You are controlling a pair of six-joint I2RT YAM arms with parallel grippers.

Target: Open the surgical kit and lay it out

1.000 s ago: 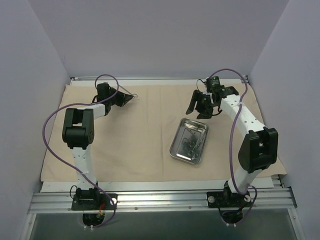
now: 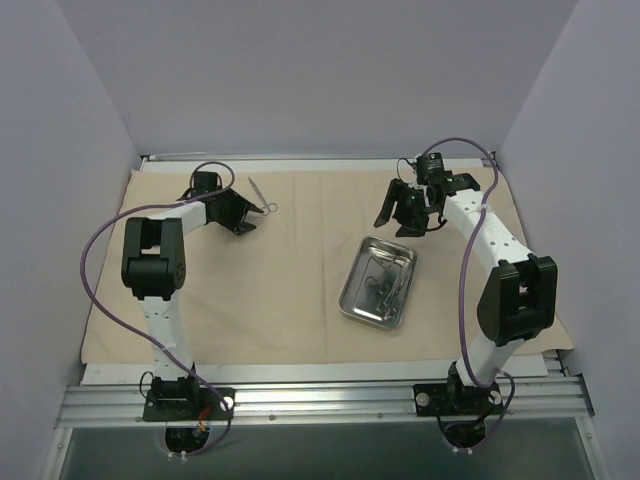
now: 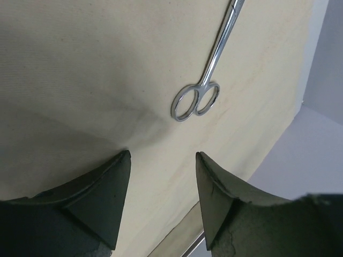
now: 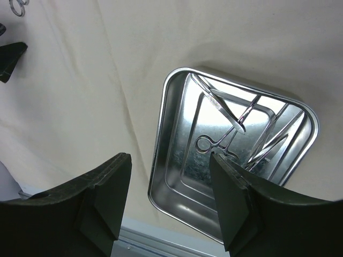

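A pair of silver scissors [image 2: 262,195] lies flat on the beige cloth at the back left; its two finger rings [image 3: 195,100] show clearly in the left wrist view. Just short of those rings, my left gripper stands open and empty, apart from the scissors. The metal tray [image 4: 161,139] holds several instruments, among them tweezers [image 4: 220,104] and a ringed clamp [image 4: 214,142], some overlapping. Above the tray's far edge, my right gripper is open with nothing between its fingers. Part of the tray is hidden behind its right finger in the right wrist view.
The beige cloth [image 2: 265,290] is bare across its middle and front left. Grey walls [image 2: 310,80] close off the back and both sides, and a metal rail [image 2: 320,400] runs along the front.
The left gripper, shut at the scissors' rings about a second ago, has opened and drawn back toward the front left. The scissors now lie free on the cloth. The right arm has barely moved.
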